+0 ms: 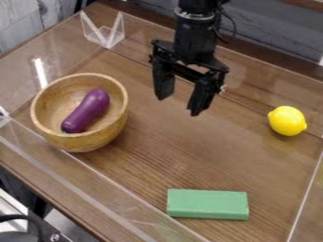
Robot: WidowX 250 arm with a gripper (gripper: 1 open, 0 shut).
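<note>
My black gripper [183, 82] hangs over the upper middle of the wooden table, open, with nothing seen between its fingers. To its left and below, a wooden bowl [108, 132] holds a purple eggplant [85, 112]. A yellow lemon [286, 121] lies at the right. A green block [207, 204] lies near the front, below the gripper.
A clear wire or plastic holder [106, 28] stands at the back left. The middle of the table [177, 151] is bare. A dark cable runs at the lower left edge.
</note>
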